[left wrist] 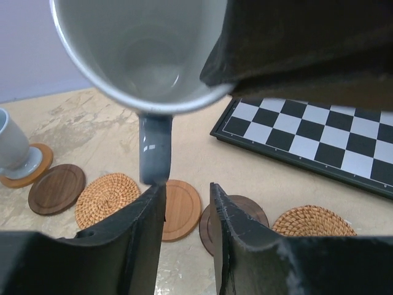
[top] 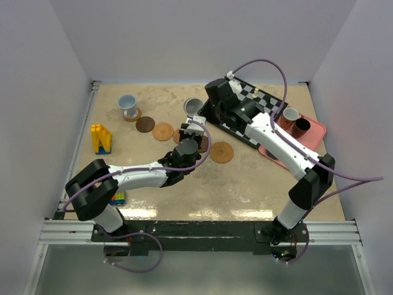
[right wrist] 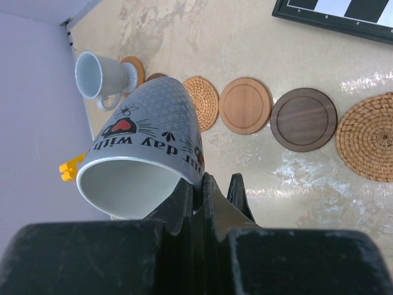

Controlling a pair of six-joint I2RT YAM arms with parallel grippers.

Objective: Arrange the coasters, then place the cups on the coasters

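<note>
A white printed cup (right wrist: 132,132) hangs in the air in my right gripper, shut on it; in the top view the cup (top: 191,106) is at the back centre. My left gripper is part open just below it, its fingertips beside the cup's grey handle (left wrist: 155,147), not visibly gripping it. Coasters lie in a row underneath: woven (right wrist: 199,101), light wood (right wrist: 244,104), dark wood (right wrist: 303,120) and another woven (right wrist: 371,138).
A second mug (top: 127,104) sits on a coaster at back left. A checkered board (top: 268,101) and pink tray (top: 310,135) are at right; a yellow object (top: 99,135) stands at left. The front centre is clear.
</note>
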